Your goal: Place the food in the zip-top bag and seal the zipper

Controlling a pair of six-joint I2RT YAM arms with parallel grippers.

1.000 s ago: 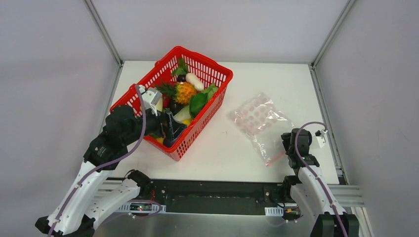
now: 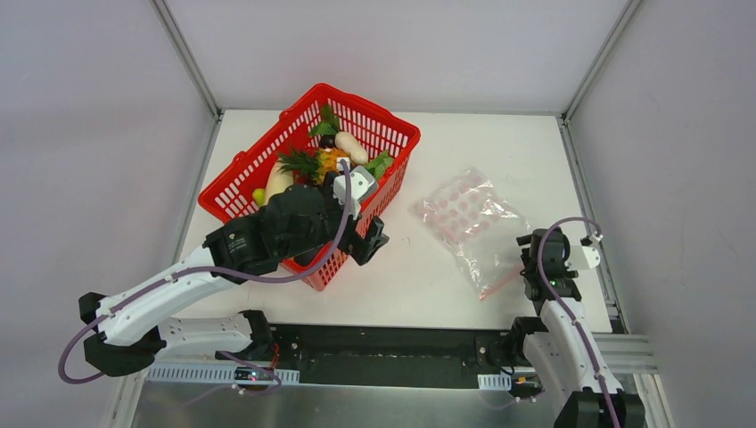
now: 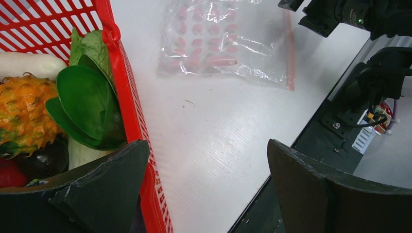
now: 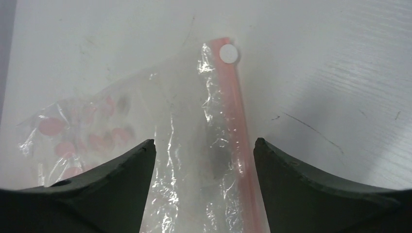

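Note:
A clear zip top bag (image 2: 465, 223) with pink dots and a red zipper strip (image 4: 233, 111) lies flat on the table. The red basket (image 2: 230, 195) holds food, including a white radish (image 3: 29, 65), orange spiky fruit (image 3: 25, 114) and green leafy pieces (image 3: 85, 114). My left gripper is open above the basket's right rim, with nothing between its fingers. My right gripper stands open over the bag's zipper end, with nothing held.
The white table (image 2: 419, 294) is bare between basket and bag and behind the bag. Walls enclose the sides and back. A dark rail runs along the front edge.
My left arm has swung right across the basket toward its right rim. My right gripper has shifted slightly near the bag. The basket and bag look unchanged.

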